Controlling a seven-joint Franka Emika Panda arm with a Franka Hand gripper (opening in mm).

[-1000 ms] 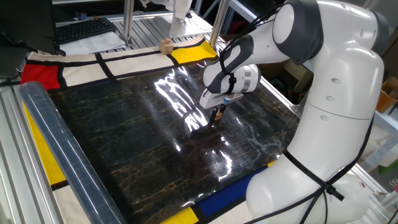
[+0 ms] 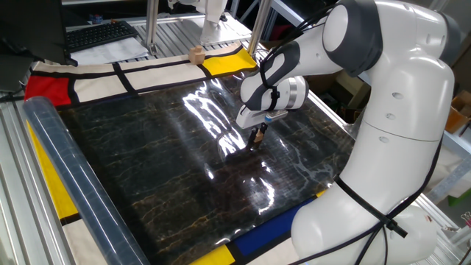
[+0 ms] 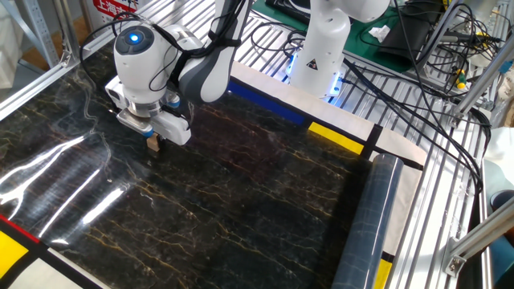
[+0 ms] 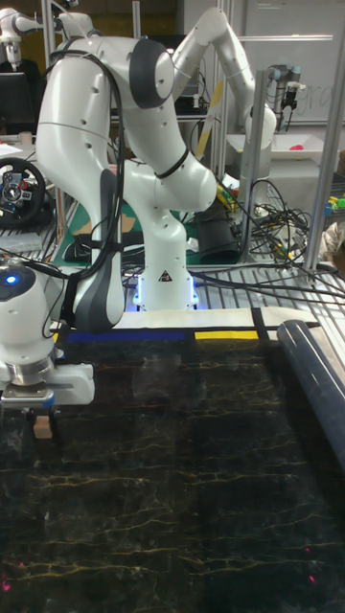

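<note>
A small wooden block (image 2: 258, 137) sits between the dark fingers of my gripper (image 2: 257, 135), low over the dark marbled sheet. The fingers lie close against its sides with no clear gap, so the gripper looks shut on it. In the second exterior view the block (image 3: 152, 143) shows beneath the white hand, with one dark finger beside it. The third exterior view has the block (image 4: 42, 427) at the left edge, under the hand (image 4: 46, 388). Whether its underside touches the sheet cannot be made out.
Another wooden block (image 2: 196, 55) stands on the coloured cloth at the far edge. A clear rolled-up sheet (image 2: 81, 177) lies along one side of the table. Most of the dark marbled sheet (image 3: 233, 201) is bare and shiny. A keyboard (image 2: 101, 34) rests beyond the cloth.
</note>
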